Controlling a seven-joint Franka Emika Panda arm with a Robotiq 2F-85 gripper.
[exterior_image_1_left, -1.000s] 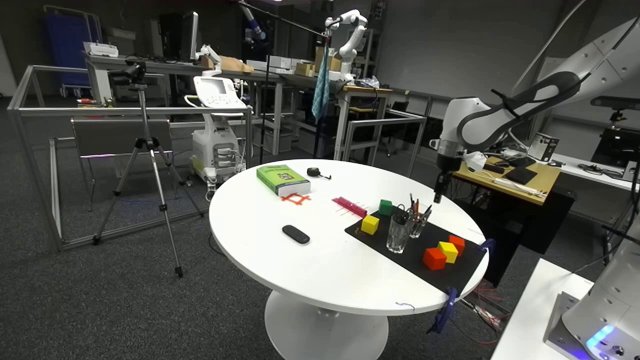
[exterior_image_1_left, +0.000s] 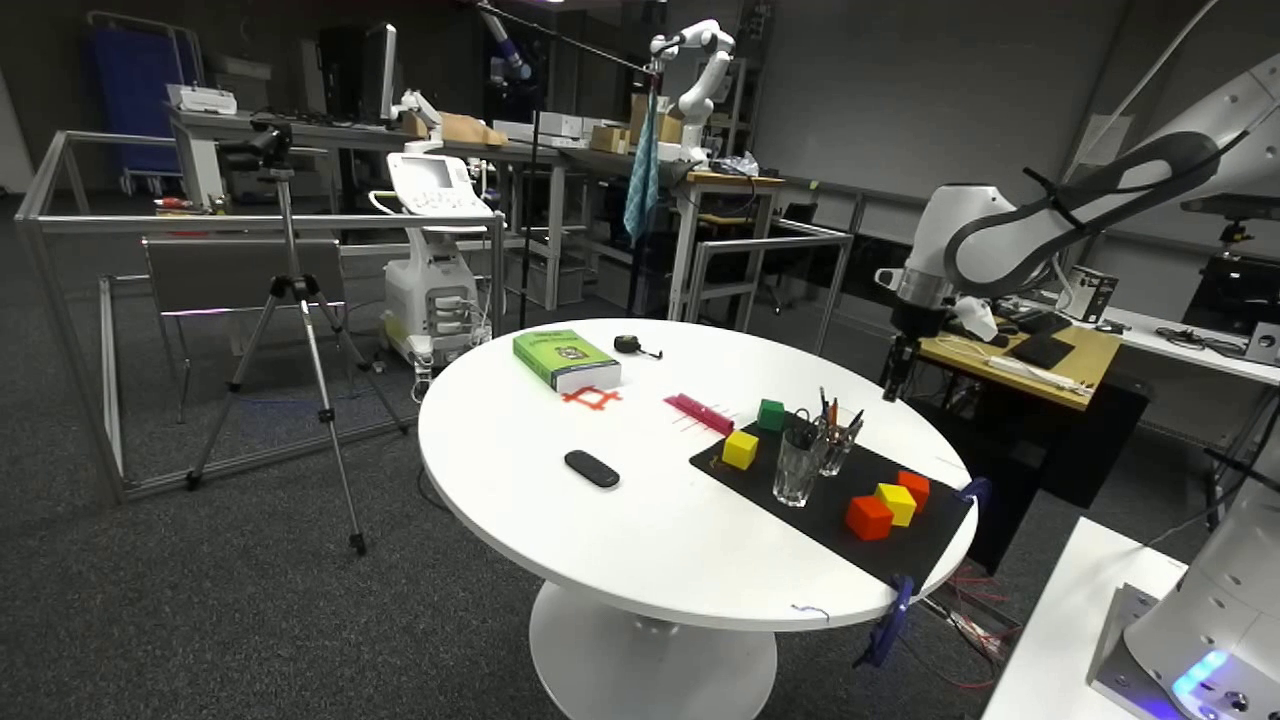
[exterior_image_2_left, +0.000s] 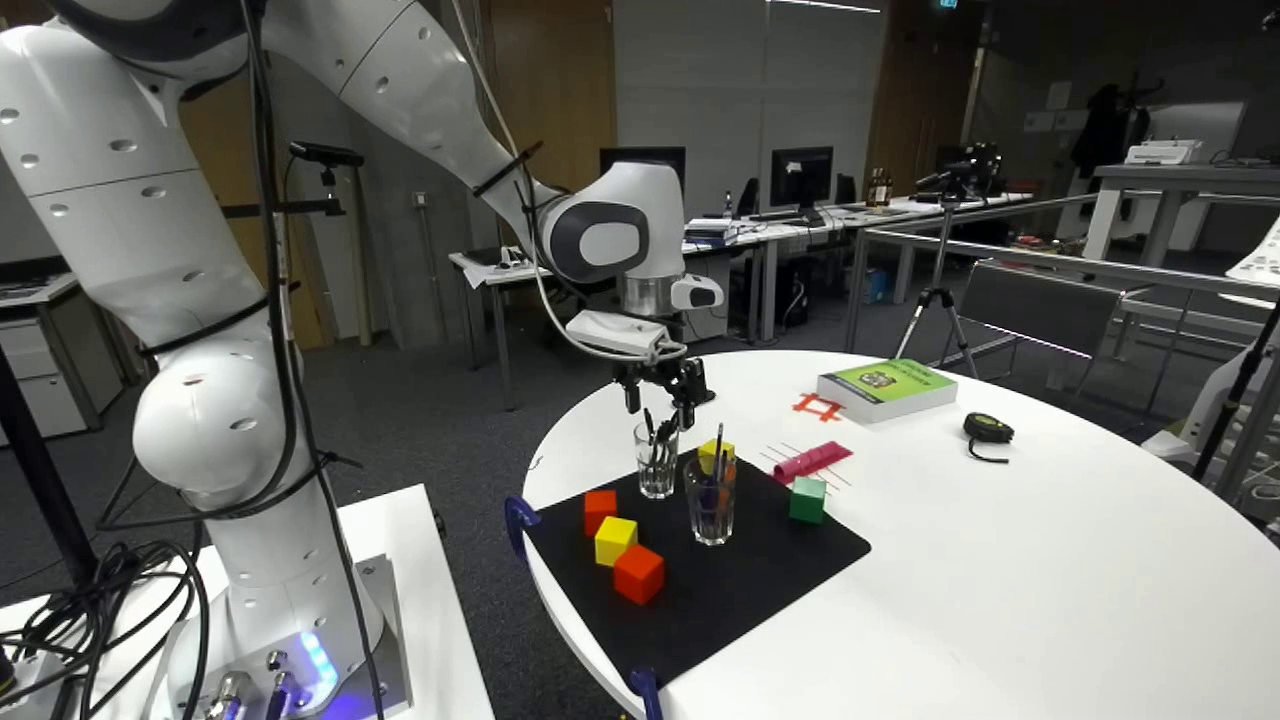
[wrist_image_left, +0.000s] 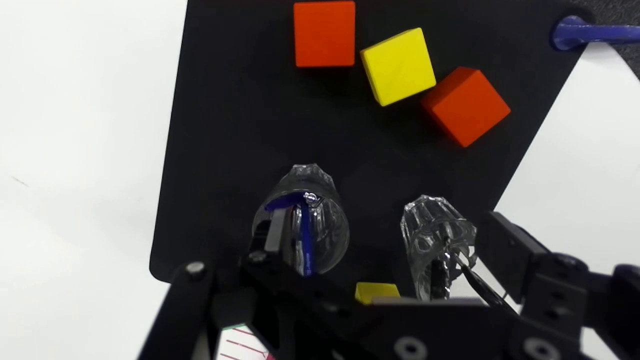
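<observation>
My gripper (exterior_image_2_left: 660, 406) hangs open above the far part of the black mat (exterior_image_2_left: 744, 600), with its fingers apart and nothing held. Two clear glasses stand upright on the mat. In exterior view 2, one glass (exterior_image_2_left: 656, 482) with dark slender items is close below the fingers; the other glass (exterior_image_2_left: 710, 518), holding pens, stands nearer that camera. From the wrist, a glass (wrist_image_left: 331, 237) with blue items appears beside the left finger, partly covered by it. Another glass (wrist_image_left: 423, 231) with dark and metallic items shows between the fingers, nearer the right one.
Two red cubes (exterior_image_1_left: 869, 517) (exterior_image_1_left: 914, 490) and a yellow cube (exterior_image_1_left: 895, 505) sit grouped on the mat. Another yellow cube (exterior_image_1_left: 740, 449) and a green cube (exterior_image_1_left: 770, 414) are near its other end. A book (exterior_image_1_left: 564, 358) and black remote (exterior_image_1_left: 591, 468) lie beyond; on the white tabletop between lie a red holder with thin sticks and an orange-red frame.
In exterior view 1 the arm and gripper have shifted a little to the right, away from the glasses. The glasses and cubes have stayed where they were.
</observation>
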